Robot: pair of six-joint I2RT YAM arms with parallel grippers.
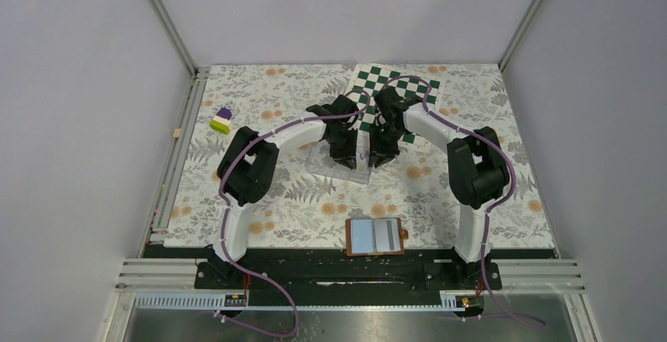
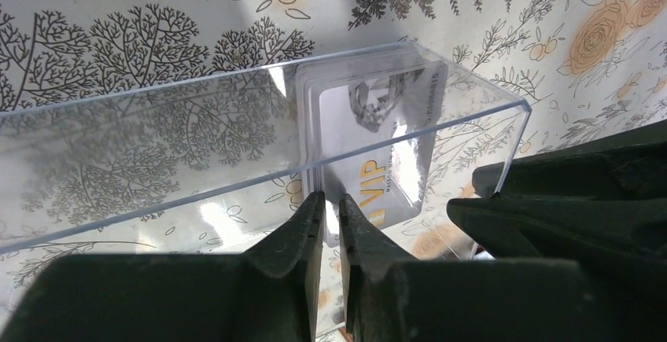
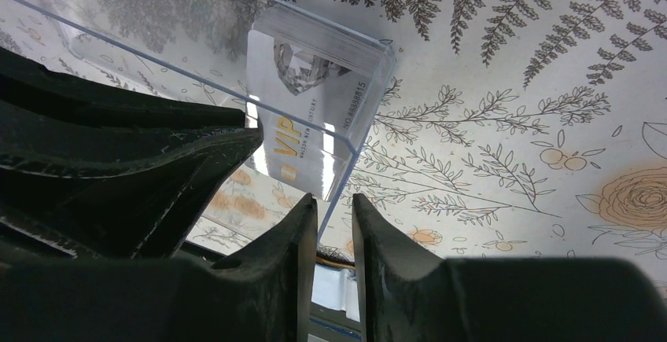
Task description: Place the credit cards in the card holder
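Observation:
A long clear card holder [image 1: 332, 172] lies at mid-table, its open compartment visible in both wrist views. The white VIP credit cards lie stacked flat inside its end section, printed face up; the right wrist view shows the same cards [image 3: 315, 106] through the clear plastic. My left gripper reaches down to the stack and is shut on the edge of the cards, with a narrow light gap between its fingers. At the holder's right end, my right gripper is partly open, the clear end wall running between its fingertips.
A green-and-white checkered board [image 1: 370, 82] lies behind the grippers. A brown wallet-like tray [image 1: 401, 244] with light panels sits at the front edge. A purple-and-yellow block [image 1: 221, 122] rests far left. Both grippers are close together; the table's right side is clear.

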